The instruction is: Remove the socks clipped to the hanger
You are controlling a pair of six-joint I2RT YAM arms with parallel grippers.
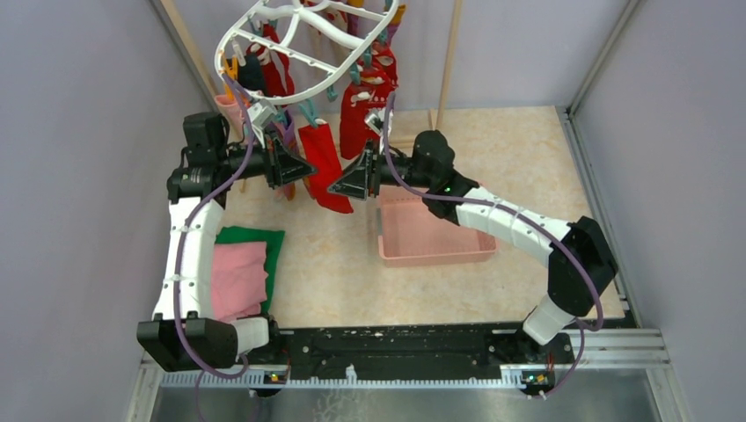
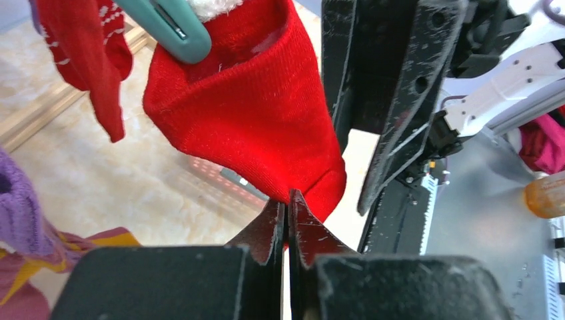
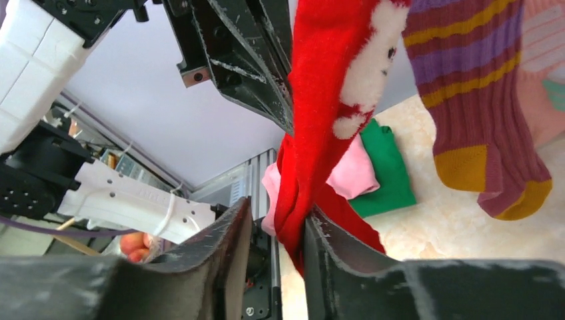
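A red sock [image 1: 324,167] with a white patch hangs from a teal clip [image 2: 176,30] on the white hanger [image 1: 312,92], between both grippers. My left gripper [image 1: 299,171] is shut at the sock's edge; its fingertips meet on the red fabric [image 2: 260,113] in the left wrist view. My right gripper [image 1: 343,183] has its fingers just apart, with the sock [image 3: 313,120] running down between or against them; whether it grips is unclear. More socks, red ones and a striped purple-yellow one [image 3: 473,107], hang nearby.
A pink bin [image 1: 435,251] sits right of centre below the right arm. Folded pink [image 1: 236,281] and green cloths lie at the front left. The front middle of the table is clear.
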